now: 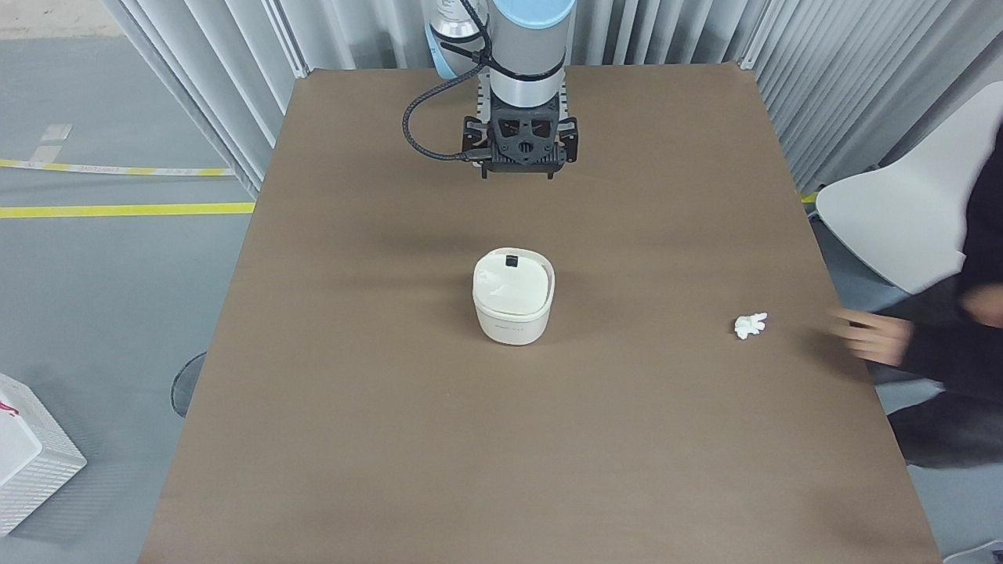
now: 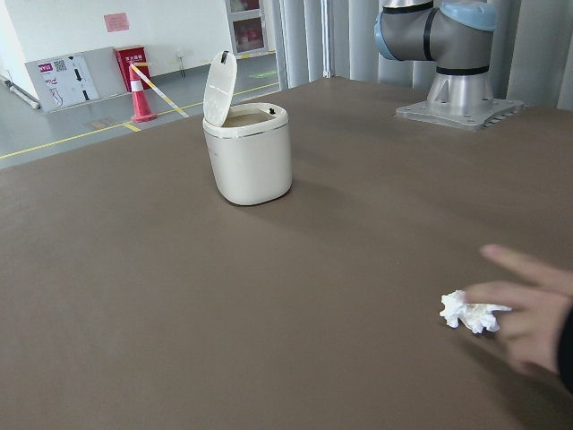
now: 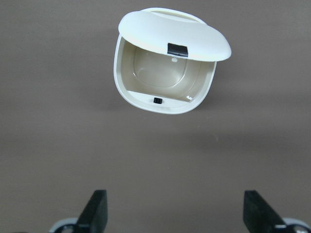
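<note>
A small white bin (image 1: 512, 315) stands mid-table, its lid (image 2: 219, 88) raised; from above, the wrist view shows its inside empty (image 3: 160, 75). A crumpled white paper wad (image 1: 749, 324) lies toward the table's right side, also in the left camera view (image 2: 468, 311). My gripper (image 1: 517, 172) hangs at the back middle of the table, beyond the bin; in the wrist view its fingers (image 3: 95, 213) are wide open with nothing between them.
A person's hand (image 1: 874, 338) reaches in at the right edge beside the paper, blurred. A white chair (image 1: 893, 207) stands right of the table. The rest of the tabletop is clear.
</note>
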